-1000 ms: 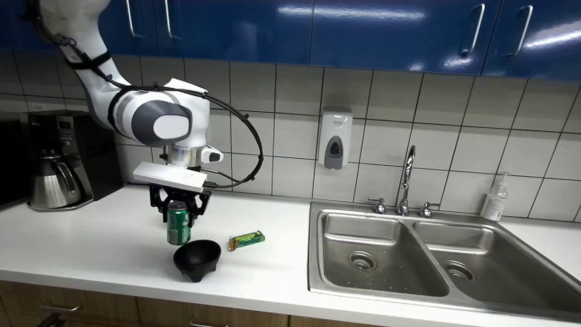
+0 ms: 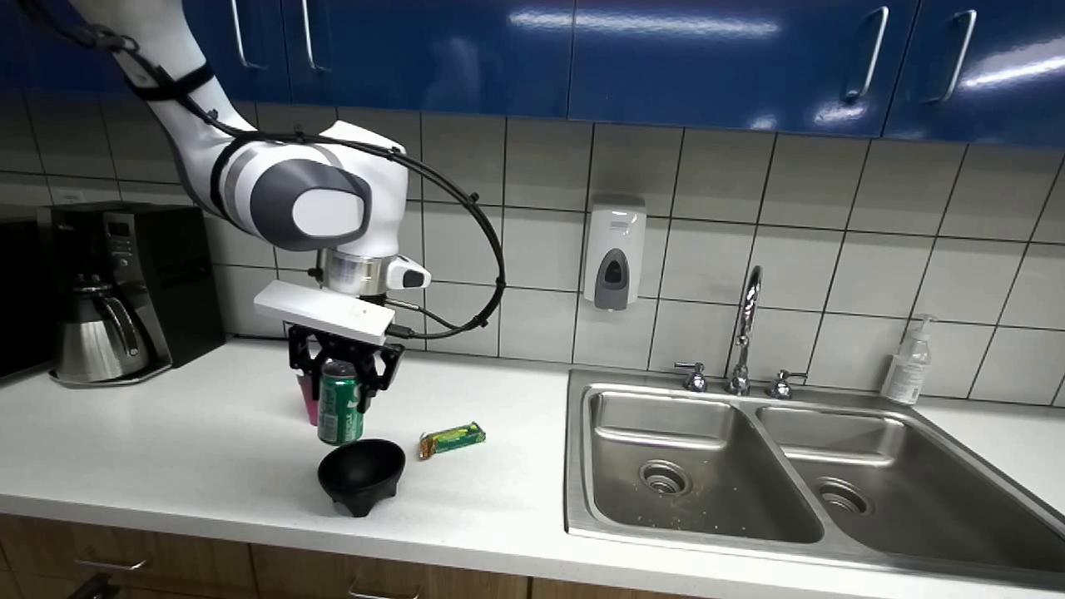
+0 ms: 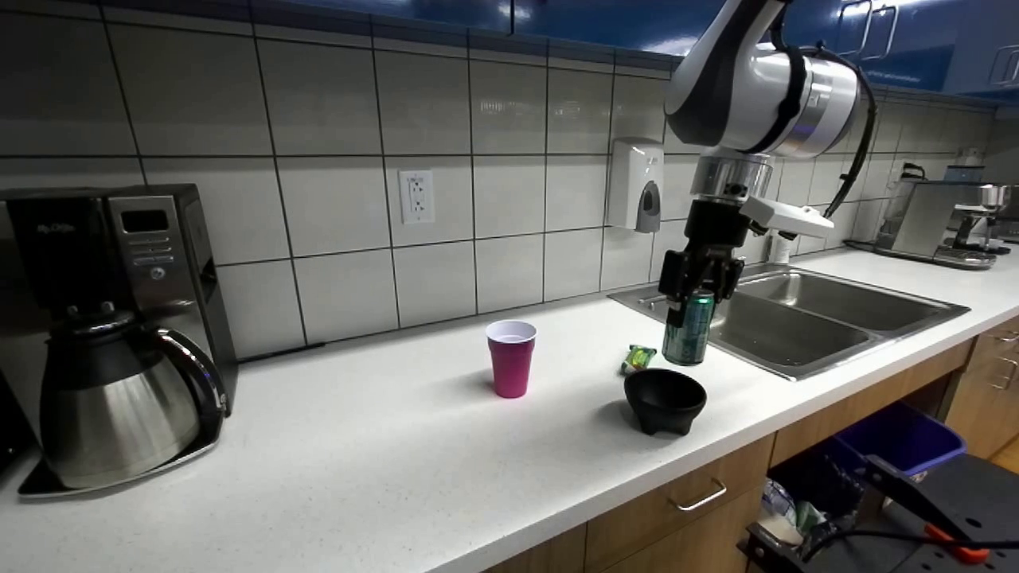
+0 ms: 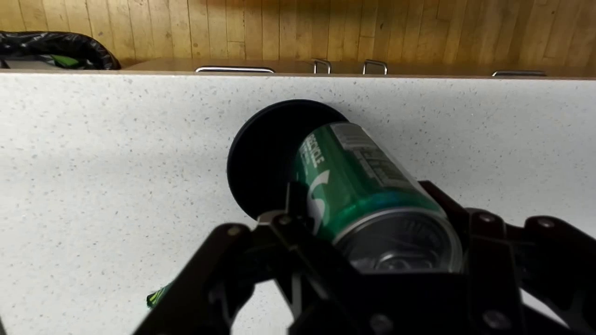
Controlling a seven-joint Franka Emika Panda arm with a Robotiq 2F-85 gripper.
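A green soda can (image 2: 340,408) stands upright between the fingers of my gripper (image 2: 341,384), which is shut on it. In exterior view 2 the can (image 3: 689,329) appears raised off the counter, behind the black bowl (image 3: 665,399). From the wrist view the can (image 4: 357,173) covers part of the bowl (image 4: 262,162). A pink cup (image 3: 511,368) stands on the counter; in exterior view 1 it is mostly hidden behind the can and gripper. To the right of the bowl lies a green wrapped bar (image 2: 452,439).
A double sink (image 2: 689,469) with a faucet (image 2: 744,329) takes up the right side. At the left is a coffee maker (image 3: 124,334). The counter between it and the cup is clear, and its front edge runs close by the bowl.
The arm, with the can in its gripper, has moved to the right and slightly up. The pink cup now partly shows beside the can. Bowl and bar stay put.
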